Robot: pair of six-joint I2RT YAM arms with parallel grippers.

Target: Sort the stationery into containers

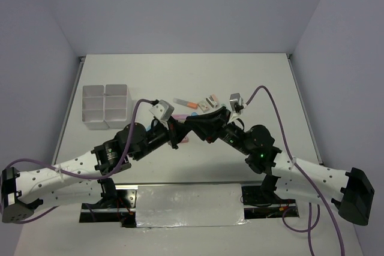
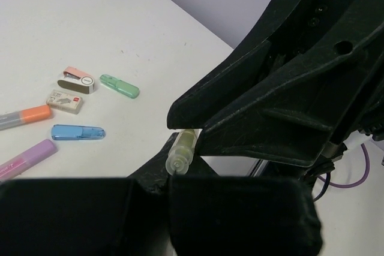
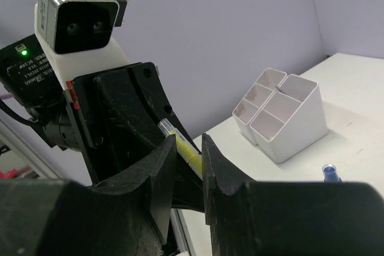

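A thin, clear-and-yellow pen [image 2: 181, 151] is at the place where my two grippers meet. In the right wrist view the yellow pen [image 3: 183, 143] slants along the tips of my left gripper, which looks shut on it. My left gripper [image 1: 177, 132] faces my right gripper [image 1: 201, 128] above the table. Partly open, the right one has its fingers [image 2: 252, 97] on either side of the pen; whether they touch it is hard to tell. In the top view the grippers hide the pen. The white divided container [image 1: 105, 107] stands at the table's left.
On the table lie an orange-and-grey marker [image 2: 30, 116], a purple marker [image 2: 27, 159], a blue item [image 2: 78, 132], an eraser [image 2: 65, 101], a pink stapler [image 2: 77, 80] and a green item [image 2: 120, 86]. The table's back and right side [image 1: 264, 88] are clear.
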